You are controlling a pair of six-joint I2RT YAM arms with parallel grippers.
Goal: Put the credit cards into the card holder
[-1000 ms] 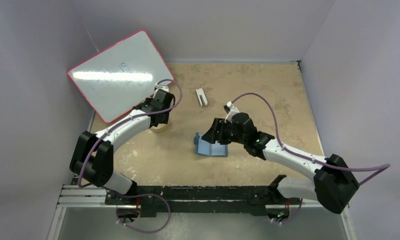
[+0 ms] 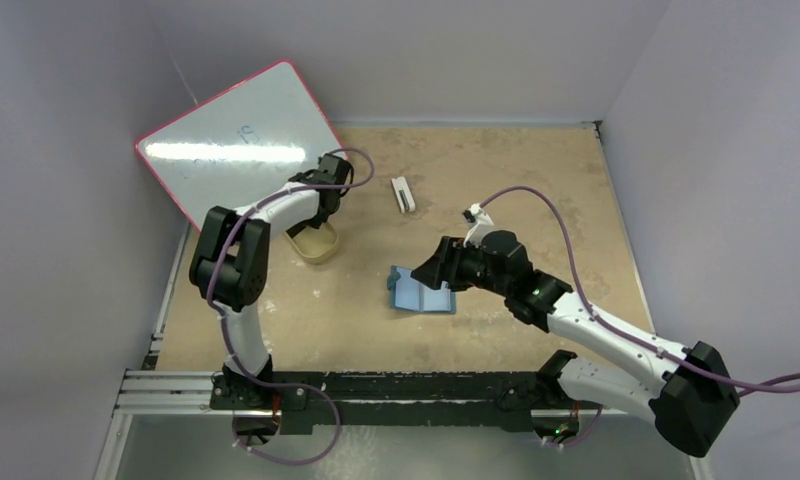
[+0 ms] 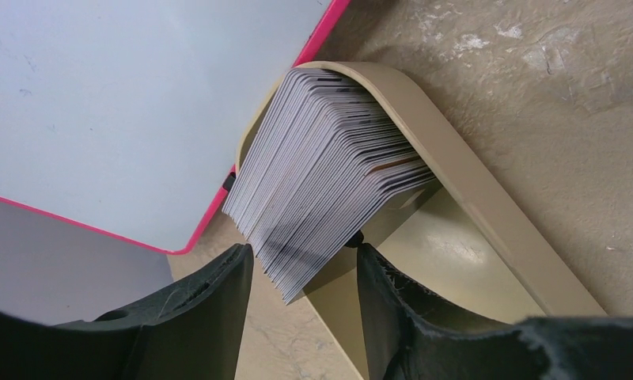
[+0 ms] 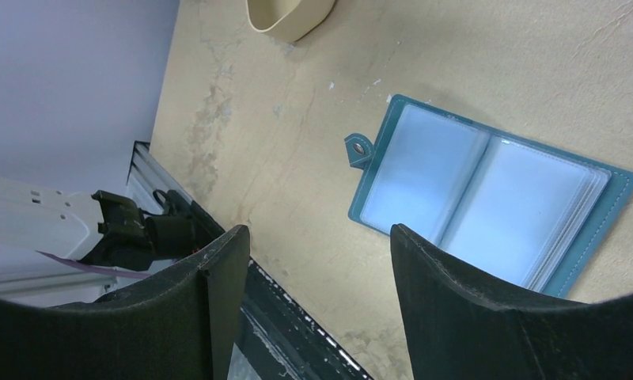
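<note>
A fanned stack of thin grey-white cards (image 3: 329,158) leans inside a beige oval container (image 3: 487,198) in the left wrist view. My left gripper is part open there, its fingers on either side of the stack's near corner. I cannot tell whether they touch any card. The blue card holder (image 4: 448,178) lies unfolded on the table, with pale clear pockets in both halves and a snap tab at one side. Over it my right gripper stands open and empty. In the top view the left arm covers the cards.
A whiteboard with a pink edge (image 2: 241,140) reaches right up to the container. A small white box-like object (image 2: 403,194) stands farther back on the table. The table's right side is clear.
My left arm has swung up and over, so more of the container shows below its gripper. The right arm has shifted slightly rightward over the holder.
</note>
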